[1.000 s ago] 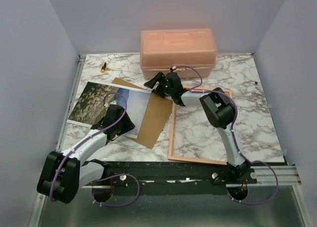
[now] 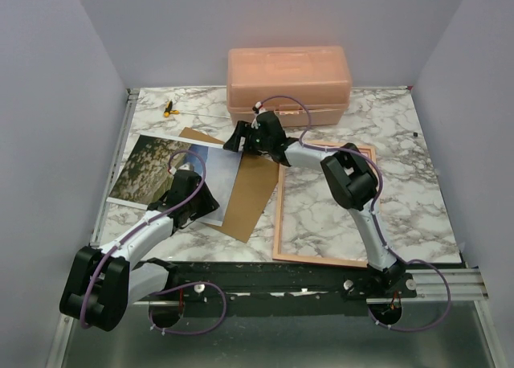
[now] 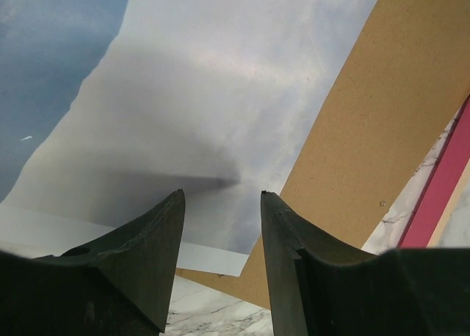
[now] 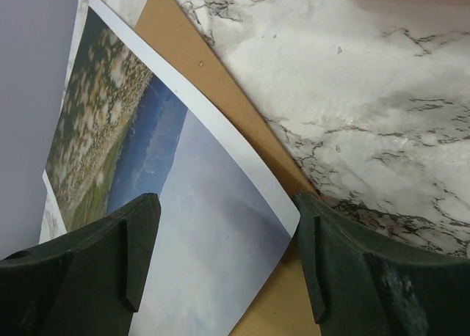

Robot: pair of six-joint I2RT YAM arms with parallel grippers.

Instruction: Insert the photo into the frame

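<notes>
The photo lies on the brown backing board, its white edge along the board. My left gripper is low over the photo's corner, fingertips apart in the wrist view; whether anything is held between them is unclear. My right gripper is open at the photo's upper right corner, the white edge running between its fingers. The wooden frame lies empty at the right, partly hidden under the right arm.
A pink lidded box stands at the back. A small yellow-and-black tool lies at the back left. Grey walls bound both sides. Bare marble shows inside the frame.
My right gripper has turned and shifted slightly left at the photo's upper corner. The left arm and photo have barely moved.
</notes>
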